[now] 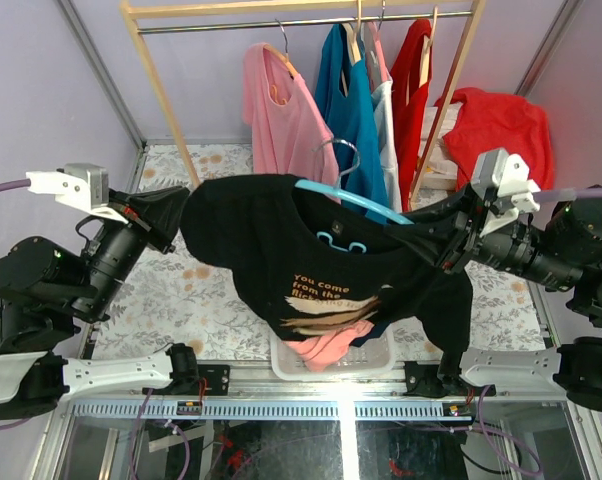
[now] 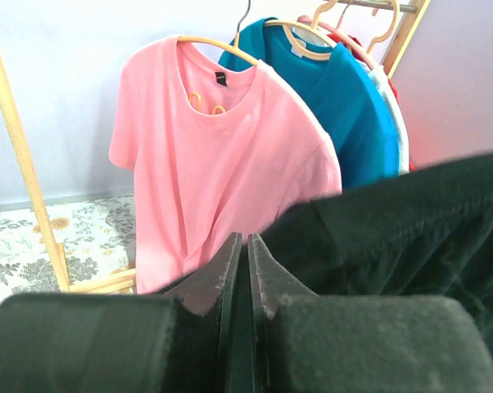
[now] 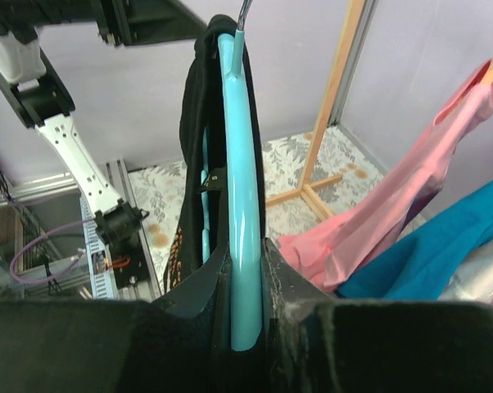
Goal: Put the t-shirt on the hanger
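The black t-shirt (image 1: 271,240) hangs stretched between both arms, its printed front toward the top camera. A light blue hanger (image 1: 371,206) runs along its neckline, with the metal hook (image 1: 355,160) standing out above; blue inner hooks show in the neck opening. At the shirt's left sleeve end, my left gripper (image 1: 178,208) is shut on the dark cloth, whose edge (image 2: 394,221) crosses the left wrist view. My right gripper (image 1: 409,238) is shut at the right shoulder on the hanger (image 3: 243,164) and shirt cloth. Whether the hanger's left end is inside the shoulder is hidden.
Behind, a wooden rack (image 1: 161,90) with a metal bar (image 1: 221,26) carries a pink shirt (image 1: 281,110), a teal one (image 1: 349,110), and others. A red garment (image 1: 501,140) lies back right. Below the shirt stands a clear bin (image 1: 371,362) with a salmon cloth (image 1: 331,345).
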